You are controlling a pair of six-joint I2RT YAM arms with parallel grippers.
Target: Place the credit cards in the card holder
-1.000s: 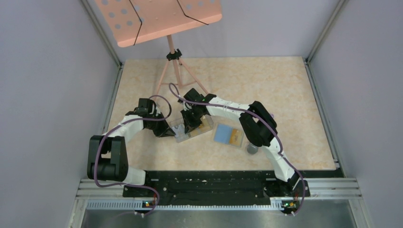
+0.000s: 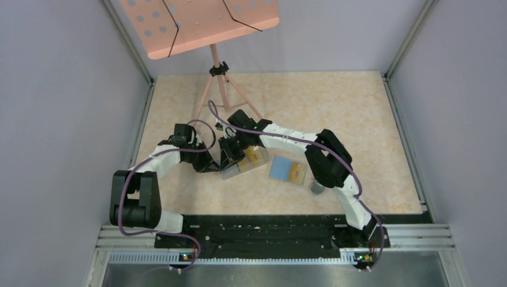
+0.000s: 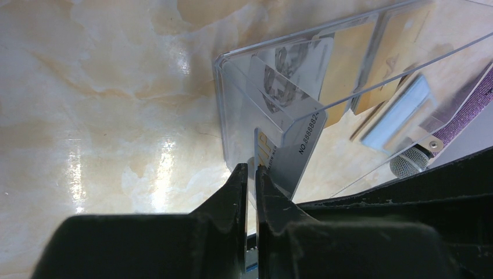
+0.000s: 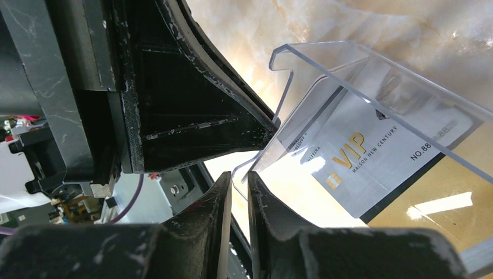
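Observation:
The clear card holder (image 3: 238,93) contains silver VIP cards (image 4: 378,157) and gold cards (image 3: 343,64). My left gripper is shut at the holder's near end, by a silver card (image 3: 299,145), apparently on the holder's edge. My right gripper is at the same end, just over the holder, its tips slightly apart with the clear edge behind them; whether anything is between them is unclear. In the top view both grippers meet at the holder's left end.
A card stack with blue and gold (image 2: 281,169) lies right of the holder, near a microphone (image 2: 317,187). A pink stand (image 2: 221,89) rises behind. The table's right side is clear.
My right gripper has moved left along the holder toward the left gripper, which stays in place.

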